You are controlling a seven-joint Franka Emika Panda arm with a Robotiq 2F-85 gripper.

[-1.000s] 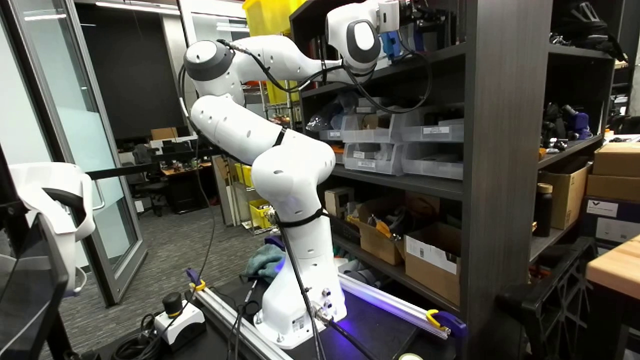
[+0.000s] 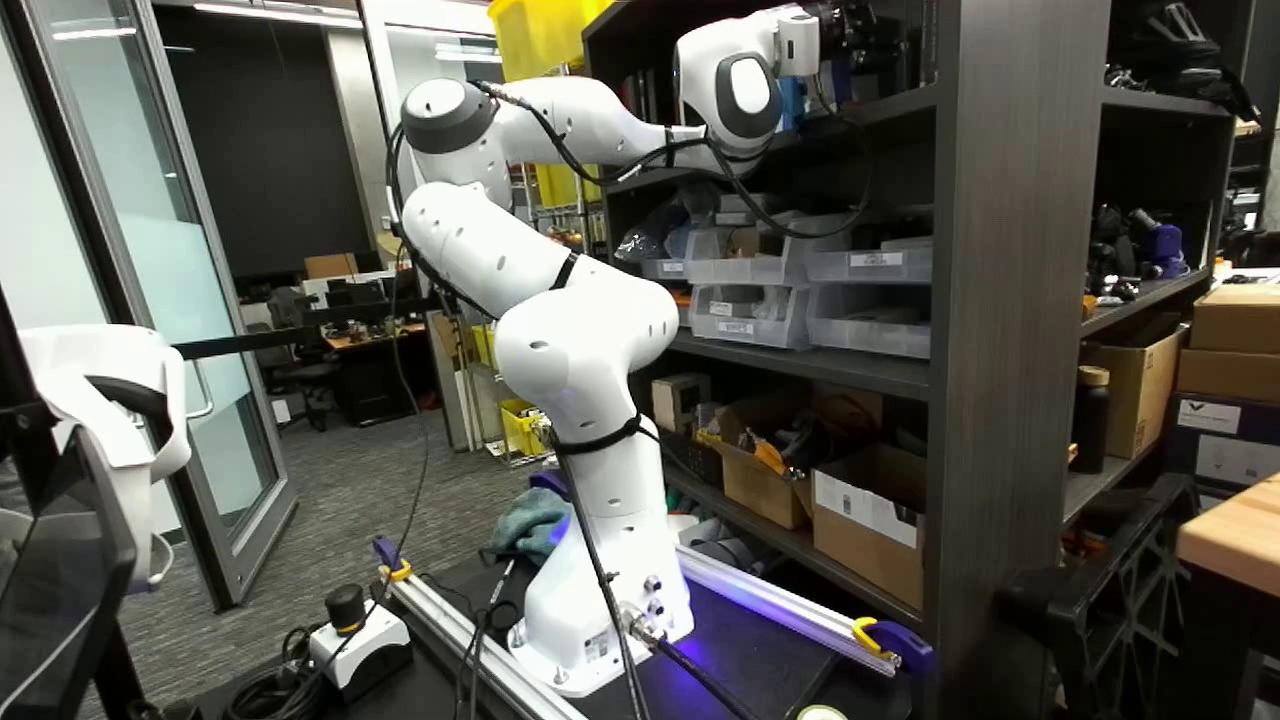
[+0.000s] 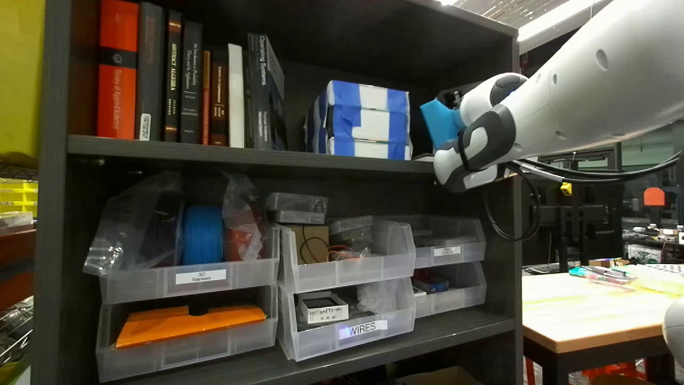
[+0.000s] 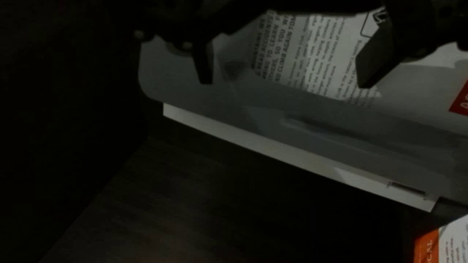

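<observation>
My gripper is open in the wrist view, its two dark fingers (image 4: 204, 65) wide apart. Beyond them lies a pale printed book or booklet (image 4: 302, 65), partly shaded, with a white lower edge. The fingers overlap its face in this view; whether they touch it I cannot tell. In exterior view 1 the dark gripper (image 2: 852, 34) is at the upper shelf, its fingertips hard to make out. Exterior view 2 shows a blue part (image 3: 441, 123) by the wrist, right of a blue-and-white striped box (image 3: 368, 121); the fingers are hidden there.
Several books (image 3: 118, 70) stand at the upper shelf's left. Clear bins (image 3: 349, 272) fill the shelf below. The shelf's side panel (image 2: 1020, 360) rises close to my hand. An orange-and-white item (image 4: 426, 247) shows at the wrist view's lower right corner. Dark shelf surface (image 4: 175, 197) appears bare.
In exterior view 1 my arm and hand have shifted right and slightly down, along the upper shelf. The shelf and its bins look much the same.
</observation>
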